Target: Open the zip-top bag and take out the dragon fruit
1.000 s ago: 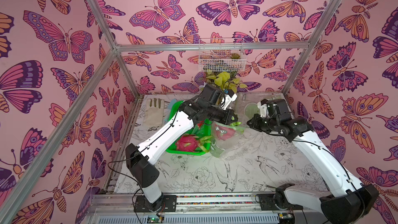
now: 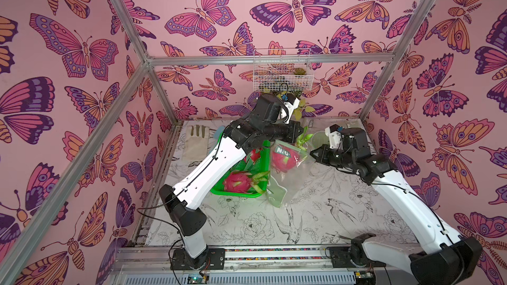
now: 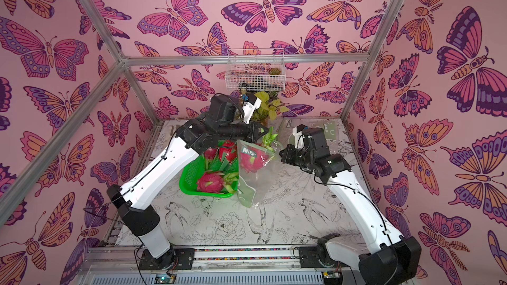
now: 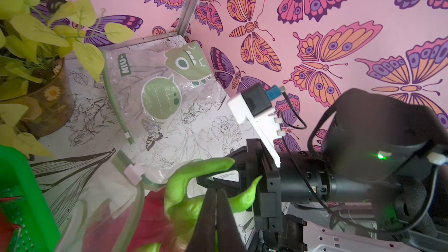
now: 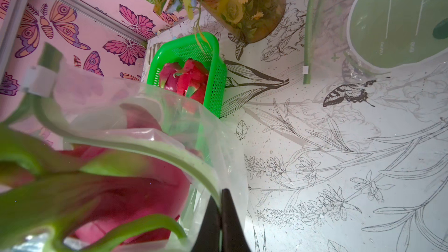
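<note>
A clear zip top bag (image 2: pixel 280 194) hangs off the table between my arms, its mouth parted. Inside it sits a pink dragon fruit (image 2: pixel 283 160), its green leaves (image 5: pixel 84 200) poking out through the opening. My right gripper is shut on the bag's green zip edge (image 5: pixel 177 158). Against the leaves, my left gripper is shut; a green sliver shows between its fingers, but I cannot tell whether it is leaf or zip edge. The white slider (image 4: pixel 134 173) sits at one end of the zip.
A green basket (image 3: pixel 186 183) with several dragon fruits stands left of the bag. Behind are a potted plant (image 4: pixel 39 107) and another flat zip bag (image 4: pixel 126 88). A glove (image 2: pixel 196 142) lies at the back left; the front table is clear.
Both grippers have shifted, the left one upward and the right one slightly left. The bag and its fruit have risen and look larger in the top left view.
</note>
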